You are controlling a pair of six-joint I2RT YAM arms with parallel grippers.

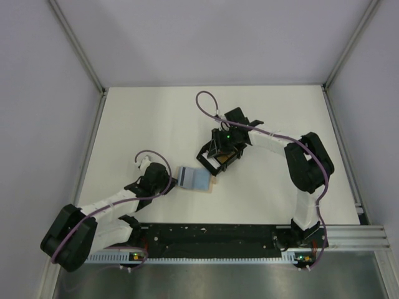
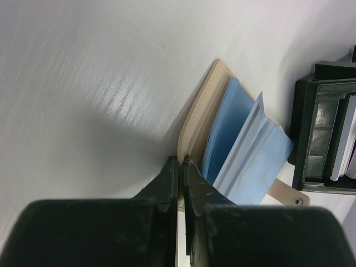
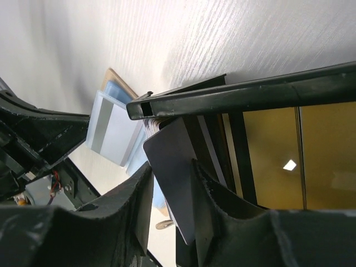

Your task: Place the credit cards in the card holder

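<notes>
A light-blue card holder with a tan back (image 2: pixel 253 161) lies on the table, left of a black card case (image 1: pixel 206 161). My left gripper is shut at the holder's tan edge; only that thin edge shows at its fingertips. My right gripper is over the case, its fingertips at a dark card (image 3: pixel 175 161) that stands tilted among a stack of cards in the case. Whether its fingers are closed on that card is unclear. Gold-coloured panels (image 3: pixel 328 156) fill the right of the case in the right wrist view.
The white table (image 1: pixel 143 112) is clear at the back and right. Both arms reach in from the sides, close to each other around the holder and case. Walls surround the table.
</notes>
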